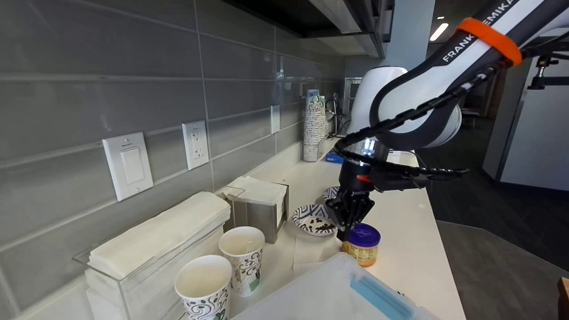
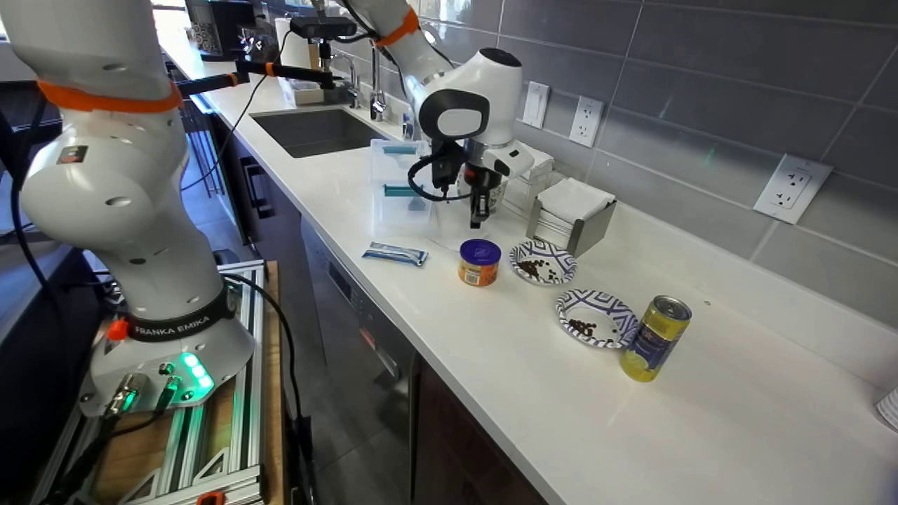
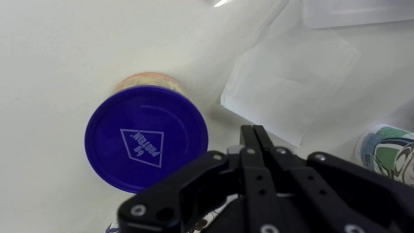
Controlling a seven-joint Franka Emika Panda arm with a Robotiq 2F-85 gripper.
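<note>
A small jar (image 1: 362, 244) with a purple-blue lid and an orange, labelled body stands upright on the white counter. From above, its lid (image 3: 145, 138) fills the left of the wrist view. My gripper points down beside the jar, its fingertips pressed together; nothing shows between them. Exterior view 2 has the gripper (image 2: 477, 223) above counter level, behind the jar (image 2: 480, 262). A thin white napkin (image 3: 279, 93) lies flat past the fingertips. Two patterned paper bowls, one near (image 2: 542, 262) and one farther along (image 2: 597, 318), hold small dark pieces.
Two paper cups (image 1: 242, 244), a napkin holder (image 1: 280, 210) and a clear plastic bin (image 1: 320, 296) crowd the wall side. A wrapped bar (image 2: 396, 253) lies near the counter's front edge. A yellow can (image 2: 656, 338) stands by the bowl farther from the jar. Counter beyond it holds stacked paper cups and a blue box.
</note>
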